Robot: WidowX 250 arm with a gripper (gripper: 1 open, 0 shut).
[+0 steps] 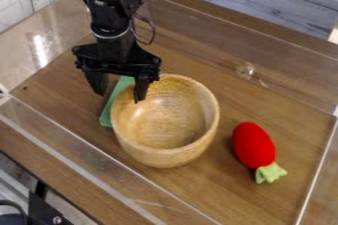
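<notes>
My black gripper [119,83] hangs over the left rim of a light wooden bowl [165,125], its fingers pointing down, one on each side near that rim. How far apart they stand, and whether anything is between them, is hard to tell. A green object [110,111] lies just left of the bowl, partly hidden behind it and the gripper.
A red plush vegetable with a green top [254,146] lies right of the bowl. The wooden table [238,91] is clear at the back. A clear edge strip runs along the front left, with a drop beyond it.
</notes>
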